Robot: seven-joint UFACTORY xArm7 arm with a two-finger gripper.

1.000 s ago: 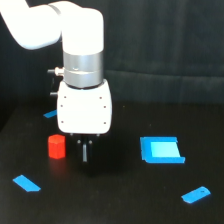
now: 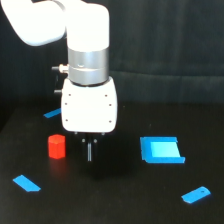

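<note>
A red block (image 2: 57, 147) rests on the dark table, left of centre. The white arm hangs down from the top, and its gripper (image 2: 89, 156) is low over the table, just to the right of the red block and apart from it. The grey fingers stand out against the black surface, with a narrow gap between them. No object is visible at the fingertips. Right of the gripper, a pale square (image 2: 164, 150) framed by blue tape (image 2: 145, 152) lies flat.
Short strips of blue tape lie at the front left (image 2: 26, 184), the front right (image 2: 196, 195) and behind the arm on the left (image 2: 53, 113). The black table between the gripper and the taped square is clear. A dark curtain (image 2: 160, 60) hangs at the back.
The arm and gripper have shifted slightly to the right, widening the gap to the red block. Block, square and tape have stayed put.
</note>
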